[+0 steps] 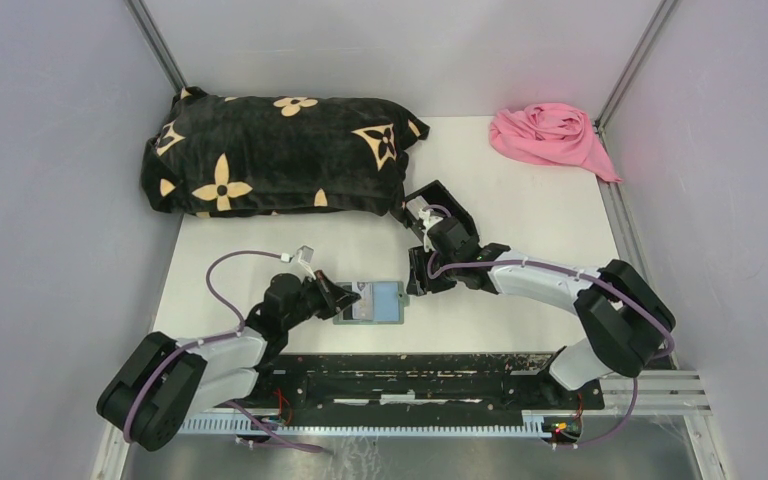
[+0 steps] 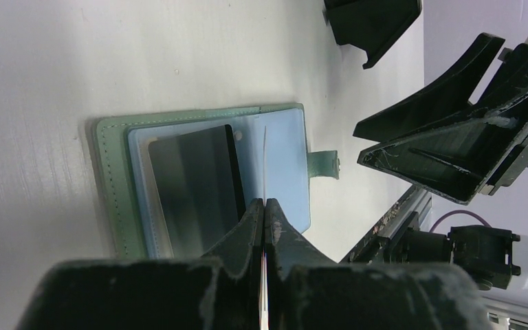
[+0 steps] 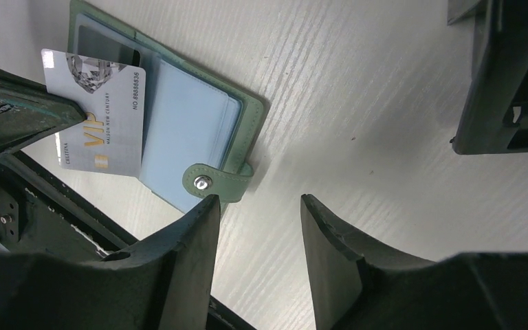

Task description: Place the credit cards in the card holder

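Note:
A green card holder point(image 1: 393, 303) with blue sleeves lies open on the table, a dark card point(image 2: 192, 185) in one sleeve. My left gripper is shut on a silver VIP card, held upright over the holder, edge-on in the left wrist view. My right gripper stands open just right of the holder, near its strap point(image 3: 227, 185), with nothing between its fingers.
A dark box point(image 1: 450, 200) stands behind my right gripper. A black flowered cloth point(image 1: 270, 150) covers the back left, and a pink cloth point(image 1: 550, 135) lies at back right. The table's right side is largely clear.

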